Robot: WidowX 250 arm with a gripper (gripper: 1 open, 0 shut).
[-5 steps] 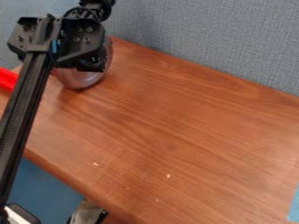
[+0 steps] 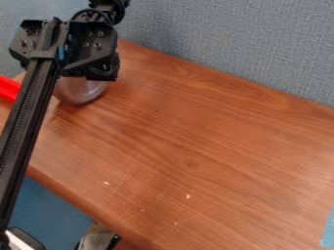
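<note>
The black robot arm (image 2: 31, 117) rises along the left side of the camera view to its wrist (image 2: 92, 49) at the top left. Behind and below the wrist is a rounded metallic or translucent object (image 2: 81, 90), partly covered by it. A red object (image 2: 8, 88) lies at the far left, cut off by the arm and the frame edge. The gripper's fingers are hidden, so I cannot see how they stand or what is between them.
The wooden table (image 2: 209, 146) is clear across the middle and right. A grey-blue partition (image 2: 235, 39) stands along the back. A small light-blue patch (image 2: 327, 227) shows at the right edge.
The wrist has shifted very slightly, and a little more of the rounded object shows below it. The rounded object has also moved a little to the left and no longer shows past the wrist's right side.
</note>
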